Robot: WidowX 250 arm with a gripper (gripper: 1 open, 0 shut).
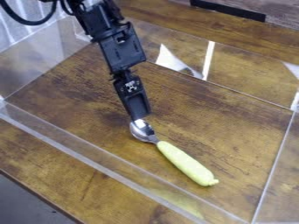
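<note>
A spoon with a metal bowl (142, 129) and a pale yellow-green handle (184, 163) lies diagonally on the wooden table, its handle toward the lower right. The black robot arm reaches down from the upper left, its gripper (136, 109) just above and slightly behind the spoon's bowl. The gripper is open by what little shows of it; its fingertips are dark and hard to make out, and nothing is seen held in it.
Clear plastic walls (73, 152) surround the work area on the wooden table (233, 122). White reflections show on the back wall. The surface around the spoon is bare.
</note>
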